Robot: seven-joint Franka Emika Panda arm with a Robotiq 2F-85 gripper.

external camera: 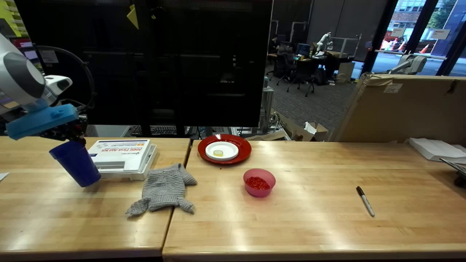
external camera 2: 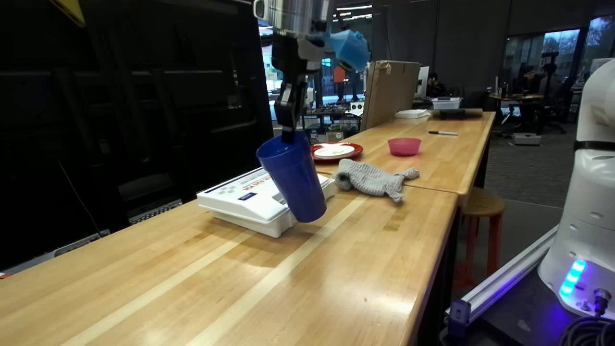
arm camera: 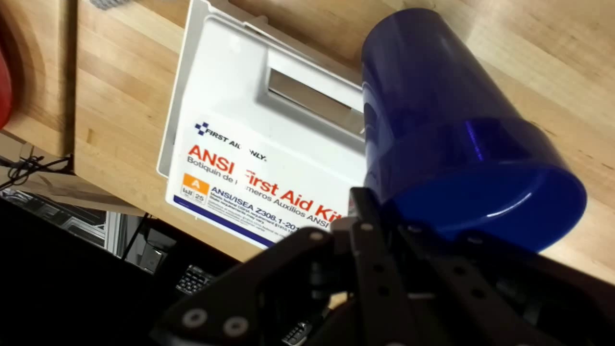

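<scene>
A dark blue cup (external camera: 78, 163) hangs tilted above the left part of the table, its rim pinched by my shut gripper (external camera 2: 292, 135). In exterior view 2 its base slants toward the right and the table shows beneath it. The wrist view has the cup (arm camera: 444, 98) on the right, its mouth facing back toward my fingers (arm camera: 369, 236); the visible part of its inside looks empty. Close beside the cup lies a white first aid kit (arm camera: 248, 150) with red lettering, flat on the table.
A grey knitted cloth (external camera: 165, 190) lies right of the kit. Farther right are a red plate (external camera: 244, 153) bearing a white plate (external camera: 209, 150), a pink bowl (external camera: 271, 183) of small red pieces, and a black marker (external camera: 366, 201). Bare tabletop surrounds the marker.
</scene>
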